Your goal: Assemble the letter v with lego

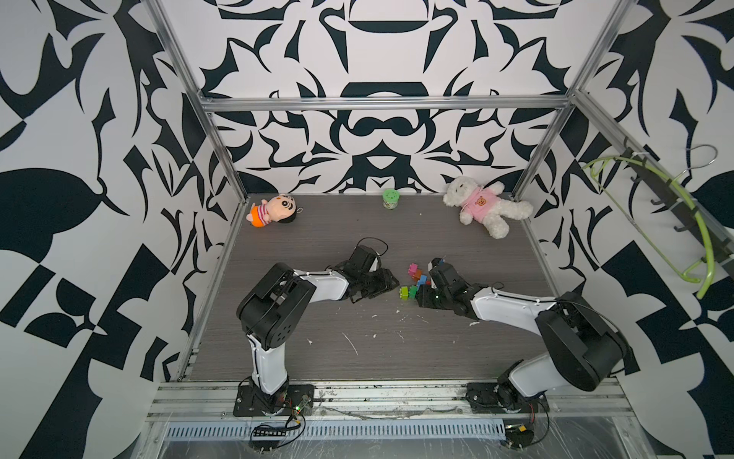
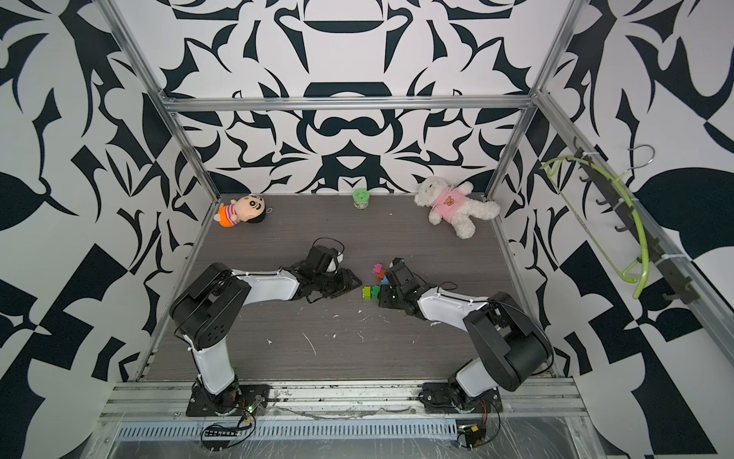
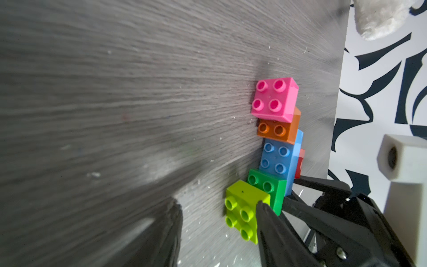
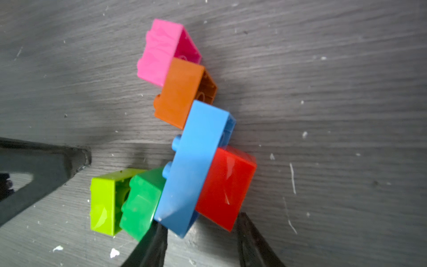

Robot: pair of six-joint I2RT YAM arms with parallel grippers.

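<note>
Duplo bricks lie in a bent row on the table: pink point(image 3: 274, 100), orange point(image 4: 177, 91), long blue point(image 4: 192, 164), red point(image 4: 226, 187), green point(image 4: 143, 204) and lime point(image 4: 104, 207). The green brick lies between the lime and blue ones at the near end. My left gripper is open just left of the lime brick, nothing between its fingers. My right gripper is open at the near ends of the blue and red bricks, apparently not closed on them.
A doll point(image 1: 271, 210), a green cup point(image 1: 390, 197) and a white bear point(image 1: 485, 206) lie along the back. The table point(image 1: 344, 229) has small white scraps on it in front of the bricks.
</note>
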